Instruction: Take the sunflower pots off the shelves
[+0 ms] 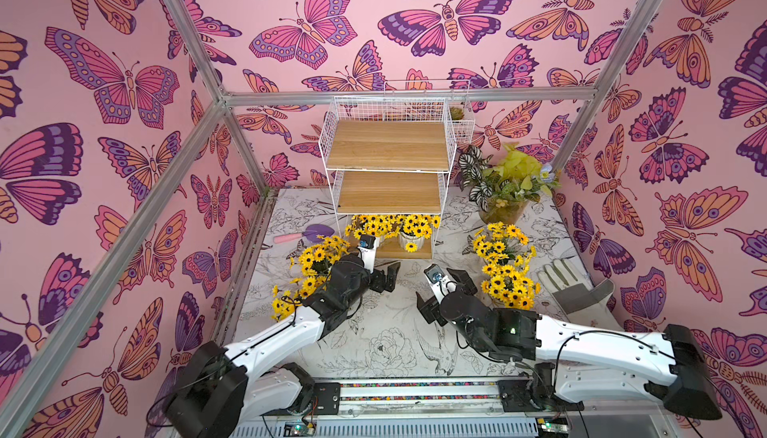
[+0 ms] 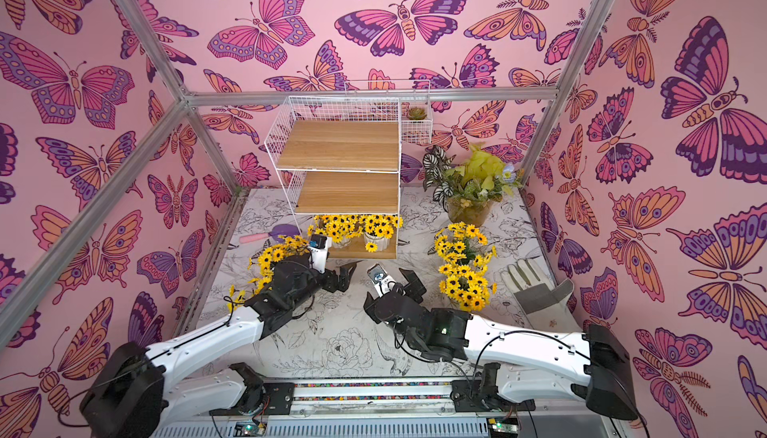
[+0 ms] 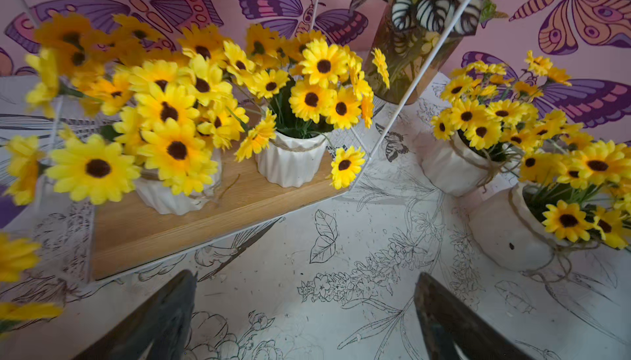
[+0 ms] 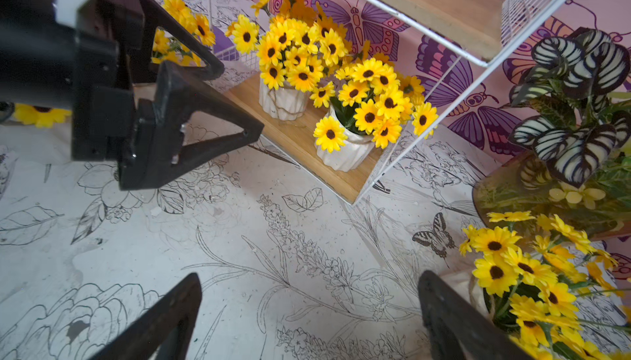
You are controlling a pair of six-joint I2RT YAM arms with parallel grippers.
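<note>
Two white ribbed sunflower pots, the left pot (image 3: 174, 192) and the right pot (image 3: 292, 161), stand upright on the wooden bottom shelf (image 3: 269, 205). The upper shelf (image 1: 387, 146) and middle shelf (image 1: 389, 192) are bare. On the table to the right are two more sunflower pots (image 3: 453, 163), one of them (image 3: 509, 228) nearer the front. Further sunflowers (image 1: 311, 266) are at left, partly hidden by my left arm. My left gripper is open, empty, in front of the bottom shelf. The right gripper is also open and empty, over the table just right of it.
A leafy plant (image 1: 511, 182) in a large vase stands at back right. Gloves (image 1: 563, 278) lie at right; a purple-ended tool (image 1: 315, 232) lies at left. The wire rack's front post (image 3: 427, 64) rises beside the right shelf pot. Bare table (image 1: 391, 342) spreads in front.
</note>
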